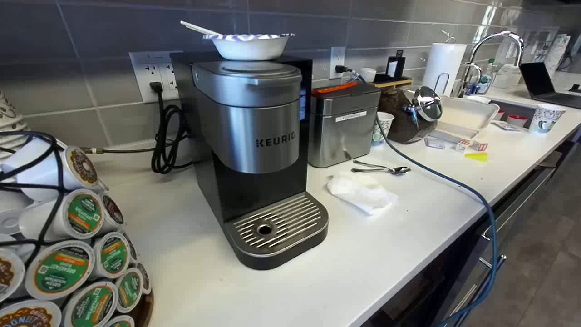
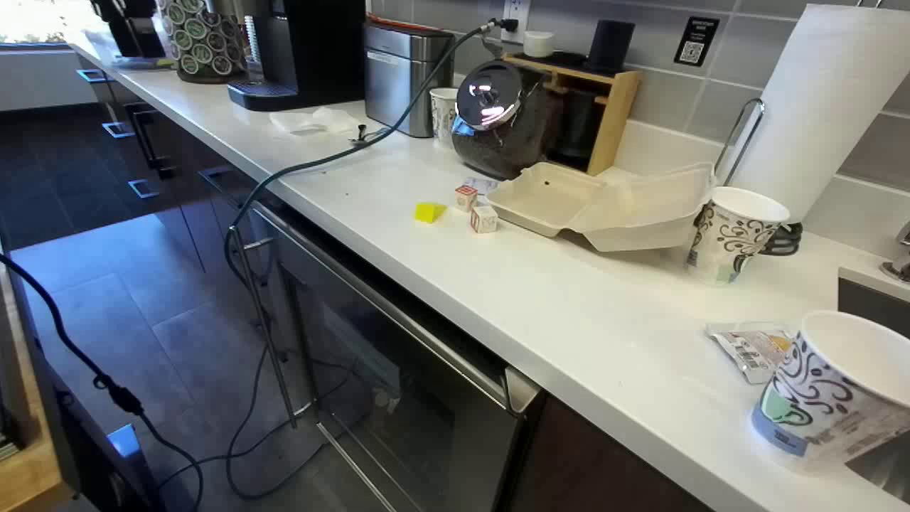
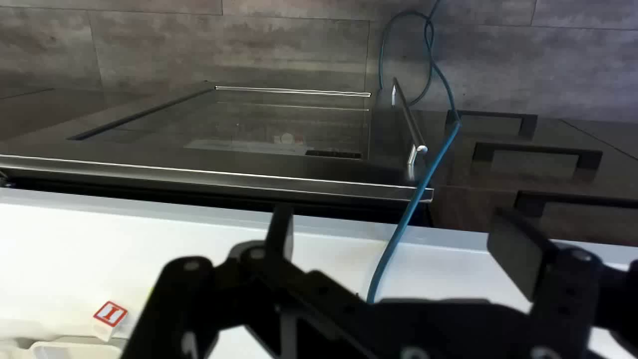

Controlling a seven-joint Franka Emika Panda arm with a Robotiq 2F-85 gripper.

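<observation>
In the wrist view my gripper stands open above the counter's front edge, its dark fingers (image 3: 519,256) wide apart. Nothing is held. A blue cable (image 3: 392,251) crosses the counter in the gap seen between them, but how far below it lies I cannot tell. One letter block (image 3: 109,314) shows at the lower left, and only a sliver of yellow appears beside the gripper. On the counter, a yellow block (image 2: 428,212) lies near two letter blocks, one (image 2: 466,197) behind the other (image 2: 483,219). Only exterior view 2 shows part of the gripper, at the top left.
An open takeout container (image 2: 546,200) sits behind the blocks, with paper cups (image 2: 738,230) to its right. The dark glass jar (image 1: 400,114), steel box (image 1: 348,131) and Keurig machine (image 1: 250,131) line the wall. Spoons (image 1: 381,168) and a napkin (image 1: 362,191) lie before them.
</observation>
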